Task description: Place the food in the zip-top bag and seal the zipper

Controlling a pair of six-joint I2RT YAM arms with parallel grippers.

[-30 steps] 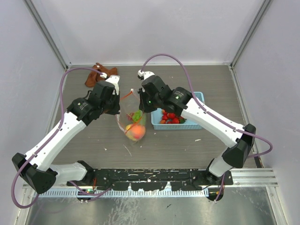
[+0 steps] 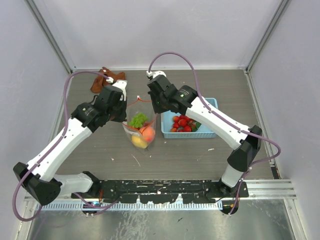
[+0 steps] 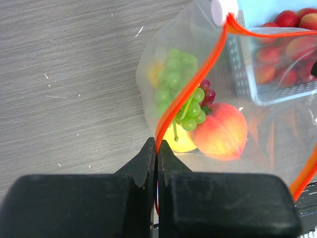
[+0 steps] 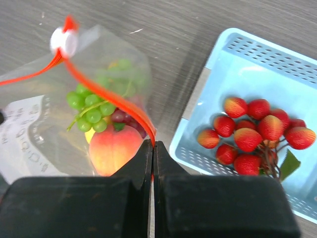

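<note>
The clear zip top bag [image 2: 131,131] hangs upright with its orange-edged mouth spread between my two grippers. Inside it lie a peach [image 3: 220,133], green grapes [image 4: 91,106], dark red grapes [image 3: 208,92] and a yellow fruit [image 3: 179,139]. My left gripper is shut on one side of the orange rim. On the opposite side, my right gripper pinches the rim between its closed fingers. A white zipper slider [image 4: 64,40] sits at the far corner of the orange strip.
Right of the bag stands a light blue basket [image 4: 198,124] holding several red strawberry-like fruits [image 4: 257,131]. A brown cloth-like item [image 2: 107,79] lies at the back left. The table in front of the bag is bare.
Both grippers are now slightly farther apart, widening the bag's mouth. Over the last second my grippers have moved apart, spreading the bag's mouth wider, and the food inside has shifted a little.
</note>
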